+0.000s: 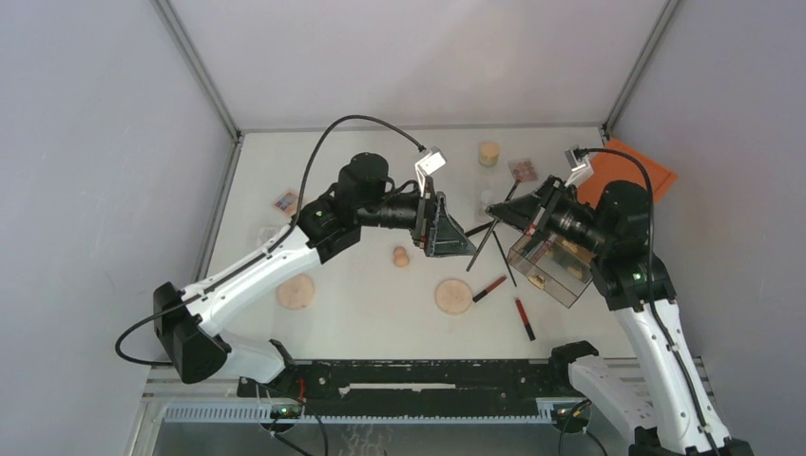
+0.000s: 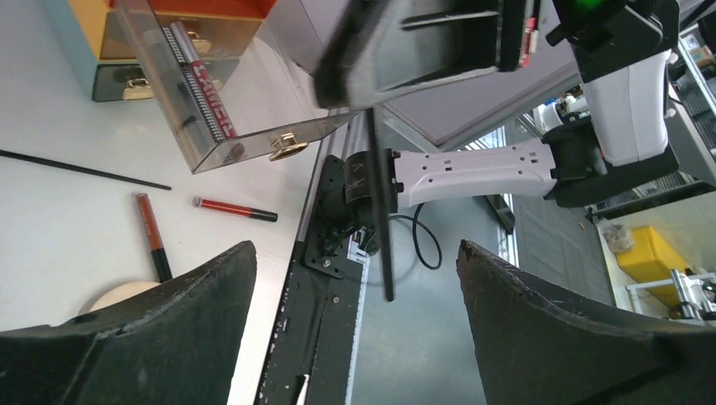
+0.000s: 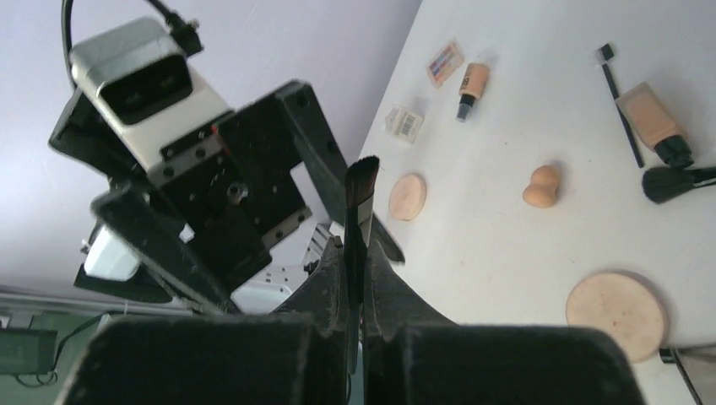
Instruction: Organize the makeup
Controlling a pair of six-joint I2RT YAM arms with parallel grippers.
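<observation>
My right gripper (image 1: 497, 218) is shut on a thin makeup brush (image 3: 359, 207), held upright in the right wrist view. My left gripper stands open beside it in the top view; in the left wrist view the brush's dark, blurred shaft hangs beyond its fingers, which have nothing clearly between them. The clear organizer box (image 1: 546, 274) with its orange lid (image 1: 632, 152) is on the right, holding some items. Loose on the table lie lipstick pencils (image 1: 524, 318), a beige puff (image 1: 452, 295), a sponge (image 1: 400, 256) and a foundation bottle (image 3: 650, 126).
A small jar (image 1: 489, 152) and a palette (image 1: 524, 170) sit at the back. Small items (image 3: 444, 63) lie on the left. The white table's front middle (image 1: 371, 323) is clear; both arms reach over its centre.
</observation>
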